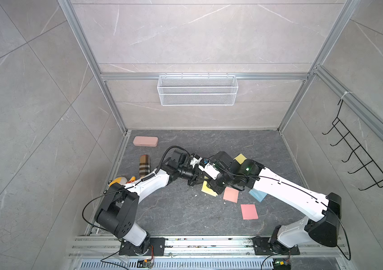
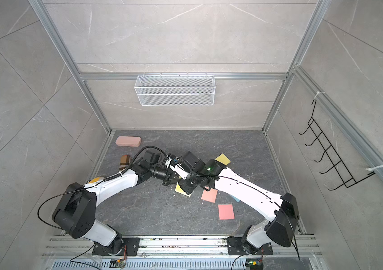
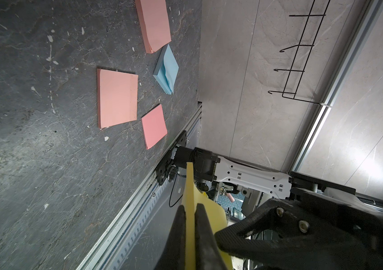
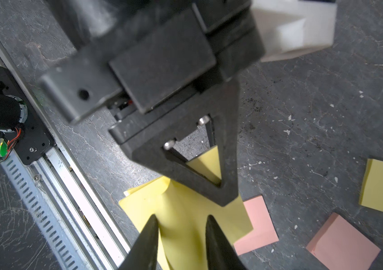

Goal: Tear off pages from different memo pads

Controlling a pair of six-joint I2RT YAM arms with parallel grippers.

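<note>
A yellow memo pad or its pages (image 3: 190, 202) stands between the fingertips of my left gripper, which is shut on the yellow paper. In the right wrist view the yellow paper (image 4: 178, 211) is creased and spreads out below the left gripper. My right gripper is partly open, its two fingers straddling that paper. Seen from the top left, both grippers meet over the middle of the table and largely cover one another. Three pink pads or sheets (image 3: 117, 96) and a blue pad (image 3: 166, 69) with a lifted top page lie on the table.
Another yellow pad (image 1: 240, 158) lies farther back, behind the right arm. A pink case (image 1: 145, 141) and a brown striped object (image 1: 144, 165) are at the left. White mesh basket (image 1: 197, 91) and black hook rack (image 1: 357, 153) hang on the walls. The front left table is clear.
</note>
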